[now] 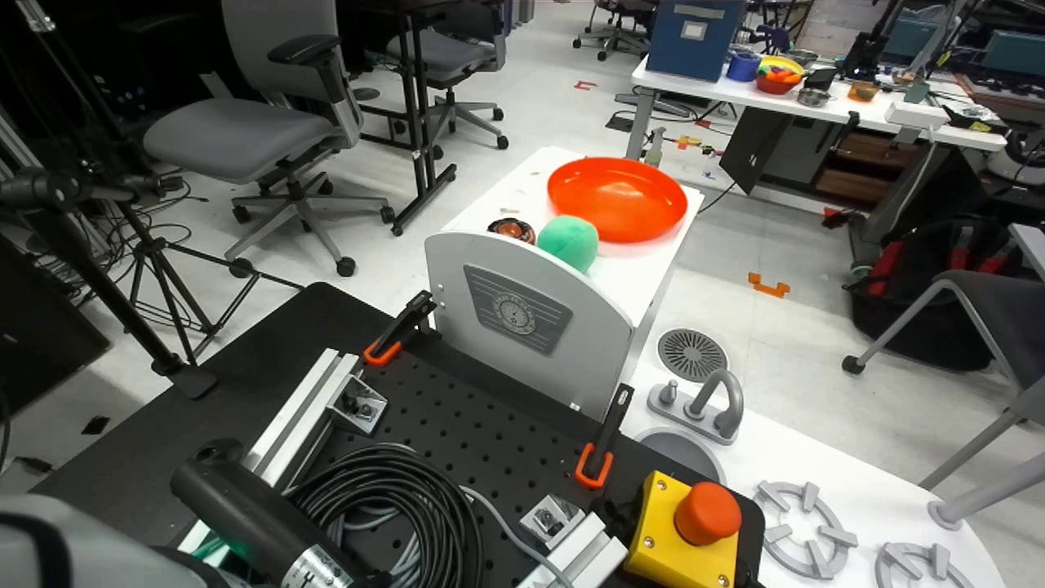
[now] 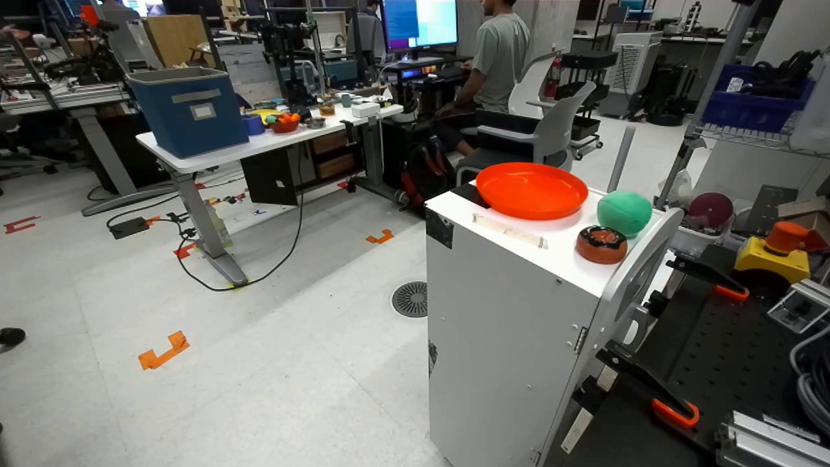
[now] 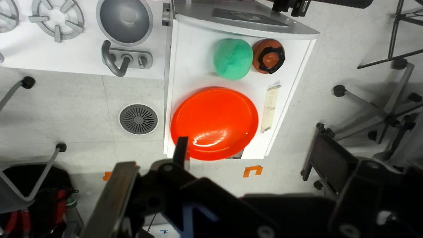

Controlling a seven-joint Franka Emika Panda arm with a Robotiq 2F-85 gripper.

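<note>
In the wrist view my gripper reaches in from the bottom edge, its fingers apart and nothing seen between them. Beyond it lies a large orange-red plate (image 3: 216, 119) on a white cabinet top. A green ball-like thing (image 3: 233, 59) and a brown round piece with a black ring (image 3: 269, 57) sit side by side near the cabinet's grey back panel (image 3: 246, 19). In exterior view 2 the brown piece (image 2: 601, 244) and the green one (image 2: 624, 213) are apart from the plate (image 2: 532, 191). Neither exterior view shows the gripper.
Clamps (image 1: 397, 328) hold the panel against a black perforated table (image 1: 460, 402). A yellow box with a red button (image 1: 686, 529) stands on that table. Beside the cabinet, a white counter carries a grey faucet (image 3: 119, 59) and a sink bowl (image 3: 125, 19). Floor surrounds the cabinet's far end.
</note>
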